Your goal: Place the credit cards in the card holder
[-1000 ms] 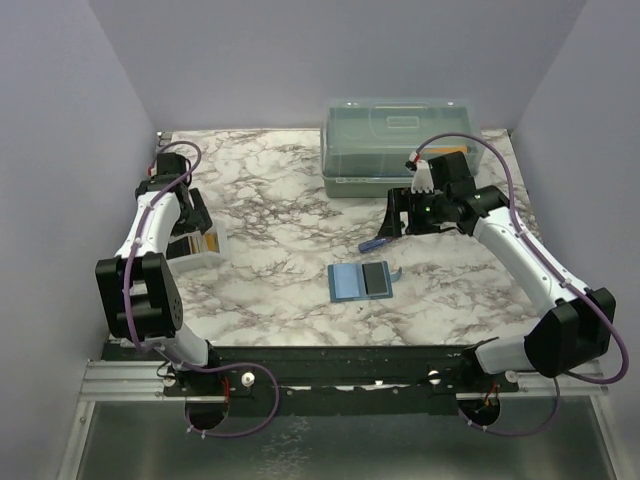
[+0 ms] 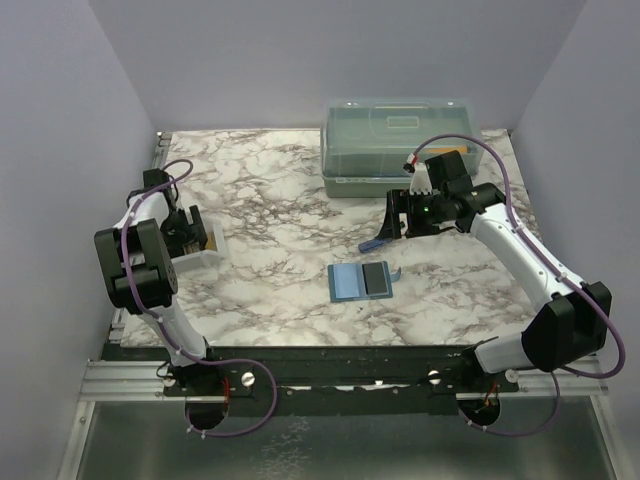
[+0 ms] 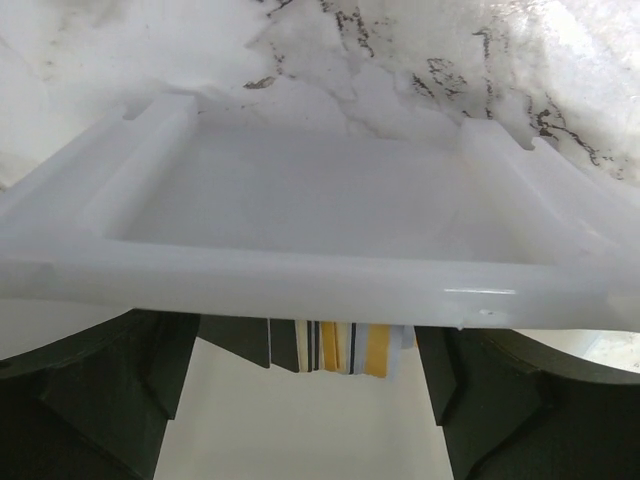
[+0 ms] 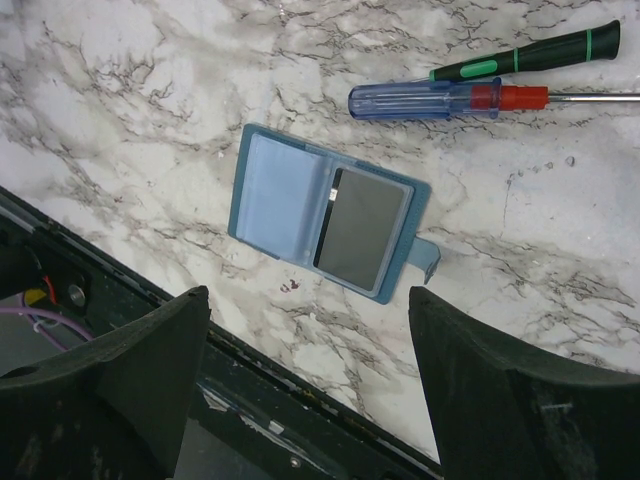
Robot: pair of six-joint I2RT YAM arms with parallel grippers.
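My left gripper [image 2: 185, 228] is down in the white tray [image 2: 218, 243] at the far left; in the left wrist view its dark fingers stand apart on either side of a row of cards [image 3: 340, 348], seen below the tray's rim [image 3: 330, 285]. Whether they touch the cards cannot be told. The blue card holder [image 2: 348, 282] lies open at the front middle, a grey card-like panel [image 4: 356, 228] on its right half. My right gripper [image 2: 395, 215] hangs open above the table, with nothing between its fingers.
A blue screwdriver [image 4: 410, 101] and a green-black one [image 4: 545, 55] lie under the right gripper. A large green lidded box [image 2: 395, 140] stands at the back right. The middle of the table is bare marble.
My left gripper has moved toward the front and down into the tray among the cards. The right arm is almost unchanged.
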